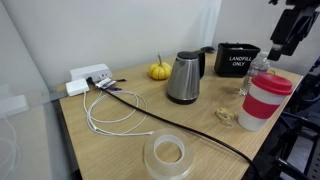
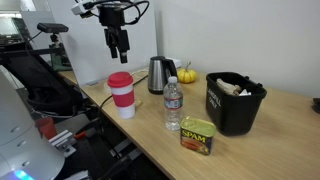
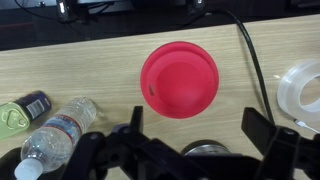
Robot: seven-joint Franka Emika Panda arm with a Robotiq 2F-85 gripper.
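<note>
A white cup with a red band and red lid (image 1: 265,100) stands upright near the table's edge. Looking down in the wrist view, I see its round red lid (image 3: 180,80) just above the space between my fingertips. My gripper (image 2: 115,52) hangs over the cup in exterior view 2, clear of the lid. Its two dark fingers (image 3: 268,140) are spread wide in the wrist view. The gap between them is empty, so the gripper is open.
Close by are a water bottle (image 2: 173,103), a SPAM can (image 2: 197,136), a kettle (image 1: 185,78) and a black bin (image 2: 233,106). A tape roll (image 1: 168,154), white cable (image 1: 108,126) and black cord (image 1: 190,128) lie across the table. A small pumpkin (image 1: 160,71) sits behind.
</note>
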